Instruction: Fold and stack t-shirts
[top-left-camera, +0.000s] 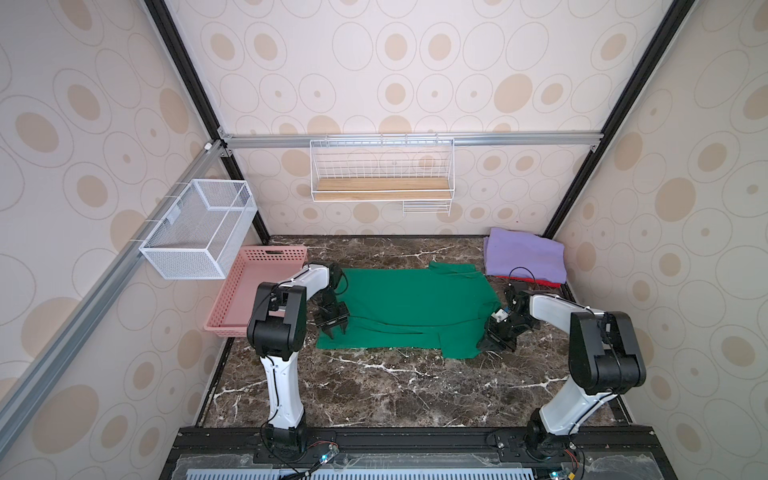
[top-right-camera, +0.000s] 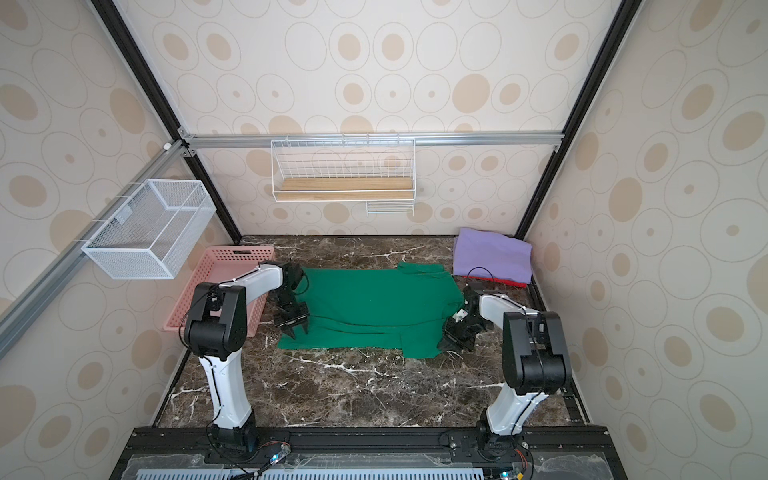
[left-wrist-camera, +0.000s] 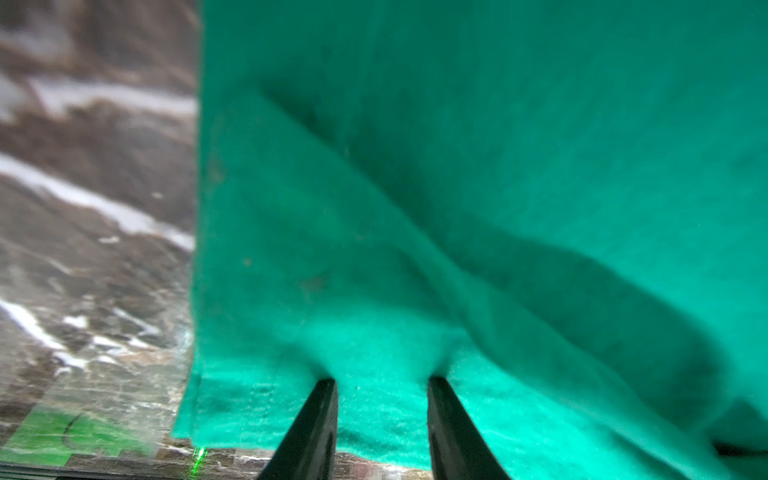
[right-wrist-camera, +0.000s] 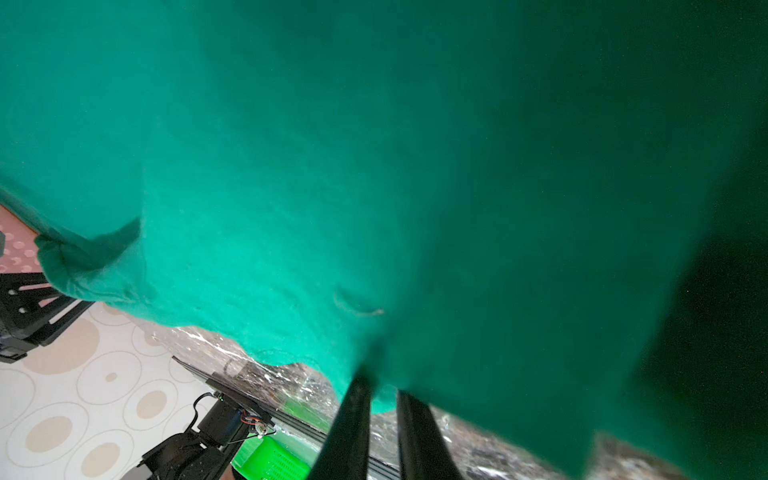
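A green t-shirt (top-left-camera: 400, 296) lies spread wide across the dark marble table, a sleeve flap at the back right and another at the front right. Wrinkles run along its front part. My left gripper is over the shirt's front left corner, its two fingers apart with green cloth beneath them. At the front right corner is my right gripper; a narrower gap parts its fingers, and an edge of the green cloth shows between or just behind them. Whether the cloth touches those fingers cannot be made out.
Folded purple cloth (top-left-camera: 524, 254) lies at the back right, with a red piece (top-left-camera: 544, 281) under it. A pink basket (top-left-camera: 232, 292) stands left of the shirt. A white wire basket (top-left-camera: 200, 232) and a shelf (top-left-camera: 382, 189) hang on the walls. The front table strip is clear.
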